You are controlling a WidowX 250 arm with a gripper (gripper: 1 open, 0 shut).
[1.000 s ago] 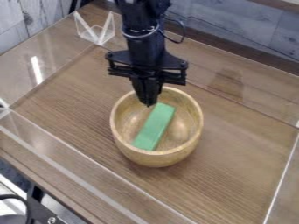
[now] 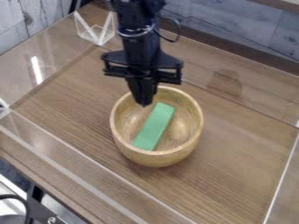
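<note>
A round tan bowl (image 2: pixel 128 138) sits in the middle of the table, with a green elongated block (image 2: pixel 153 126) lying inside it, slanted. My black gripper (image 2: pixel 145 88) hangs over the back rim of the bowl, pointing down. Its lower parts are dark and overlap, so whether the fingers are open or shut is unclear. I see nothing held.
Bare wooden table (image 2: pixel 65 109) surrounds the bowl, clear to the left, right and front. A dark wooden edge runs along the back right. A white frame-like object (image 2: pixel 96 26) stands at the back left, and cables show at the bottom left.
The gripper has shifted slightly in place over the bowl's back rim. The bowl and green block look unchanged.
</note>
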